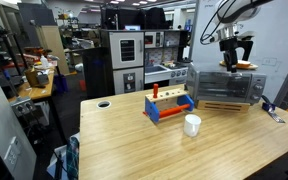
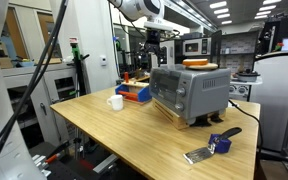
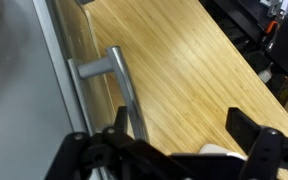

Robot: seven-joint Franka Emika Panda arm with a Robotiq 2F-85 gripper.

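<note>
My gripper (image 1: 230, 63) hangs by the front of the silver toaster oven (image 1: 224, 86), near its top. Close up in the wrist view, the oven's bar handle (image 3: 125, 83) runs down to the left finger (image 3: 117, 152). Finger and handle overlap there; whether they touch I cannot tell. The right finger (image 3: 252, 137) stands well apart, so the fingers are open and I see nothing held. A rounded white thing shows low between the fingers, only partly in view. On the table in front of the oven stands a white mug (image 1: 192, 125).
A blue toy toolbox (image 1: 169, 104) sits beyond the mug. Orange food (image 2: 197, 62) lies on top of the oven. Beside the oven are a metal spatula (image 2: 198, 155) and a blue object (image 2: 220, 144). The table's front left (image 1: 124, 145) is clear.
</note>
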